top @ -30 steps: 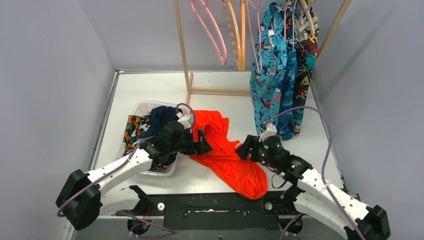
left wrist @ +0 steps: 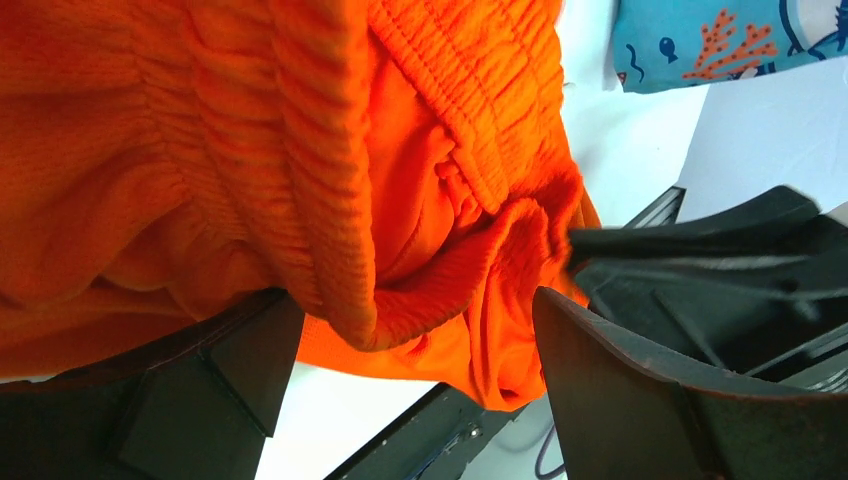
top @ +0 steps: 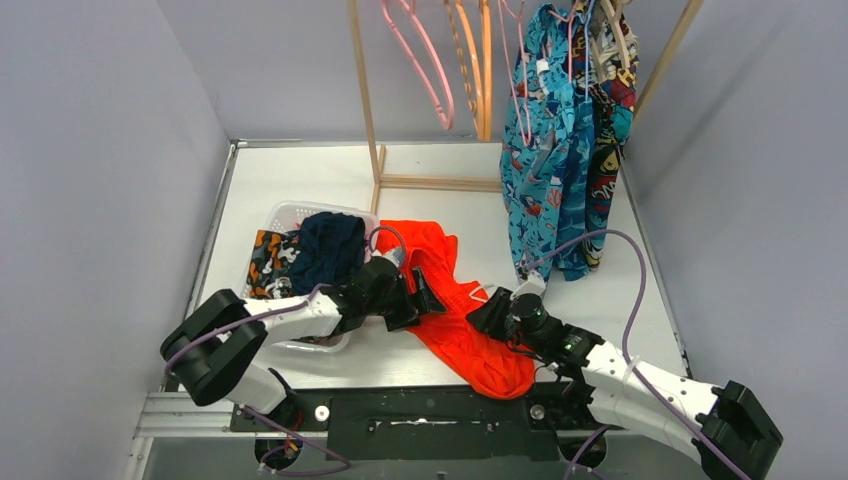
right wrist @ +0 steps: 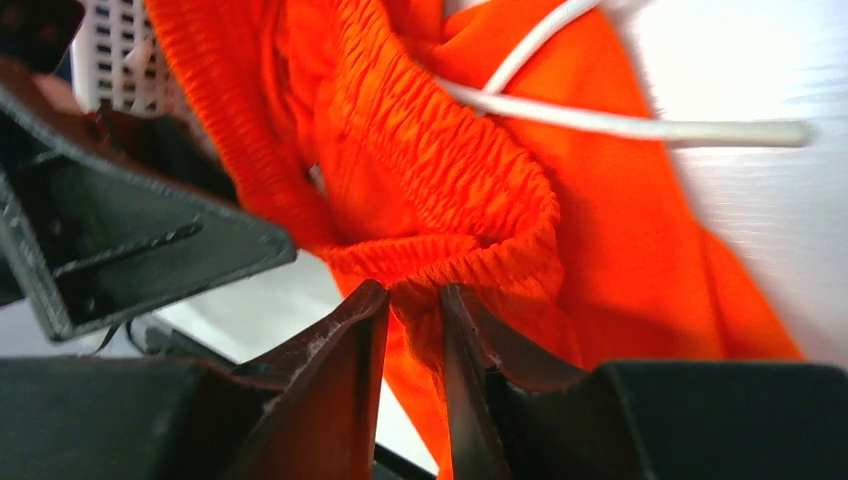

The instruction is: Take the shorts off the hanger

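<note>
Bright red-orange shorts (top: 487,362) lie spread on the white table, with their gathered waistband (left wrist: 325,170) bunched up in the left wrist view. A thin white stick-like piece, perhaps part of the hanger (right wrist: 620,122), lies on the cloth in the right wrist view. Over the waistband, my left gripper stands open, its fingers wide apart with cloth beyond them. My right gripper has its fingertips close together around a fold of the waistband; whether it grips the fold firmly does not show.
A white basket (top: 290,213) with dark clothing stands at the left. Blue patterned shorts (top: 540,190) hang from the rack at the back right, beside empty pink hangers (top: 430,70) and orange hangers (top: 483,90). Both grippers are close to each other.
My left gripper has moved right and slightly down over the shorts. The right gripper has shifted a little left and down onto the waistband, and its fingers have come closer. The shorts have barely moved.
</note>
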